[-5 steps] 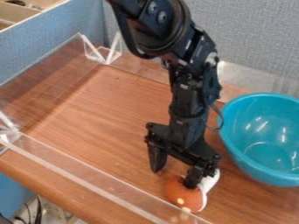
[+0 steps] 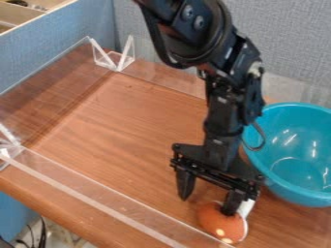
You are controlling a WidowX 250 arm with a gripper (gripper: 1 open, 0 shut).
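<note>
The black gripper is low over the wooden table, its fingers open and pointing down, the right one at an orange-and-white object near the front. The orange part has pale spots; the white part is mostly hidden behind the gripper. A turquoise bowl stands to the right of the arm.
A clear plastic rail runs along the front and left edges, with white corner brackets. A blue-sided box is at the back left. The left and middle of the wooden table are bare.
The gripper has shifted slightly right and down, and the orange-and-white object has moved a little right and down in the view.
</note>
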